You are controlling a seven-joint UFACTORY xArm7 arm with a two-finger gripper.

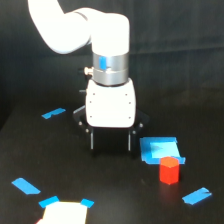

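In the camera view, a small red block (169, 170) stands on the dark table at the right. Left of it and farther back, my gripper (111, 146) hangs pointing down. Its thin dark fingers are spread wide apart, so it is open, and nothing shows between them. The red block is clear of the gripper.
Just behind the red block lies a blue taped patch (147, 146) with a paler piece on it. A pale box-like object (64, 213) is cut off by the bottom edge. Blue tape strips (26, 186) mark the table; its middle is clear.
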